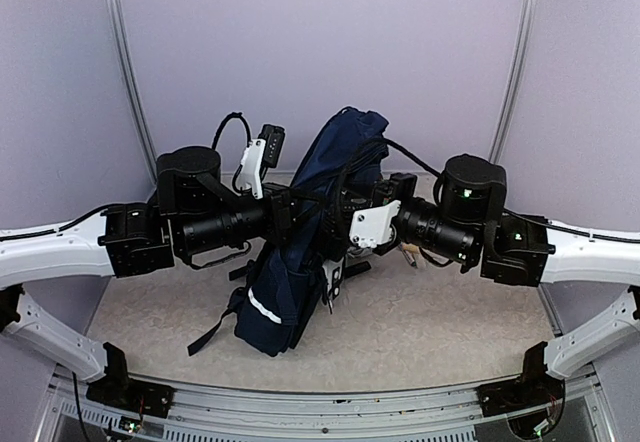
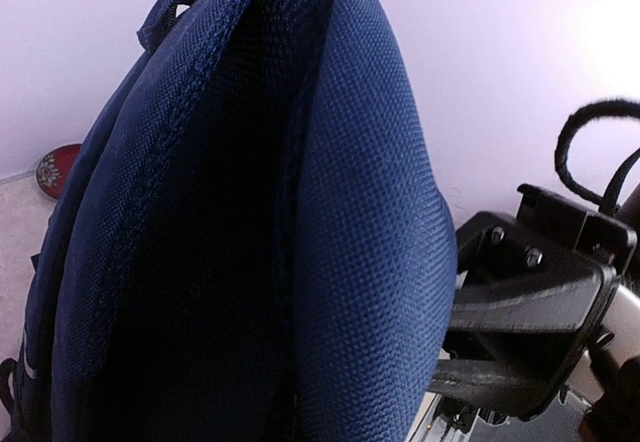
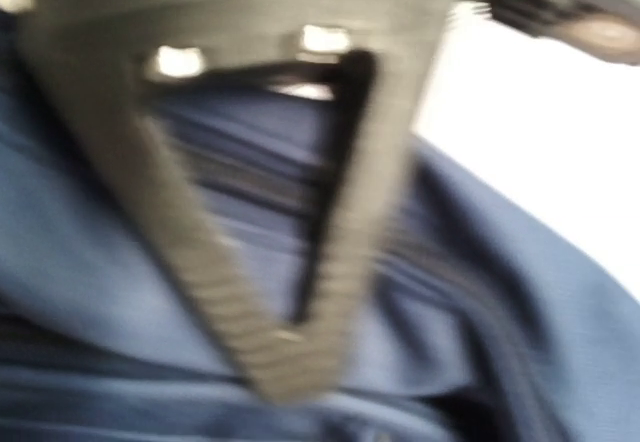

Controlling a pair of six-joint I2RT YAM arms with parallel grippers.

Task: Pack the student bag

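Observation:
A navy backpack [image 1: 265,327] stands slanted at the centre of the table, both grippers at its upper half. In the left wrist view its padded, textured fabric [image 2: 365,212] shows a darkly shaded part. My left gripper [image 1: 295,212] is shut on the backpack, though its fingers are mostly hidden in the top view. My right gripper [image 1: 340,222] is against the bag's right side. The right wrist view is blurred, showing one finger [image 3: 340,252] over navy fabric and a zip band; whether it is open or shut is unclear.
A red patterned round object [image 2: 60,170] lies behind the bag in the left wrist view. Small items [image 1: 410,258] show beside it under the right arm. The table's front [image 1: 450,352] and left are clear. Walls enclose the back and sides.

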